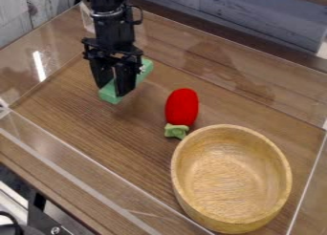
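Observation:
A black gripper (113,62) hangs at the upper left of the camera view, shut on a green object (115,91) that lies at table level under it; the fingertips partly hide the object. To the right, a red object with a green end (182,108), like a strawberry toy, lies on the wooden table. A large tan bowl (230,181) stands empty at the lower right.
The wooden table (76,153) is clear at the lower left and along the back right. Its edges show at the upper left and bottom left, with a dark gap beyond the lower-left edge.

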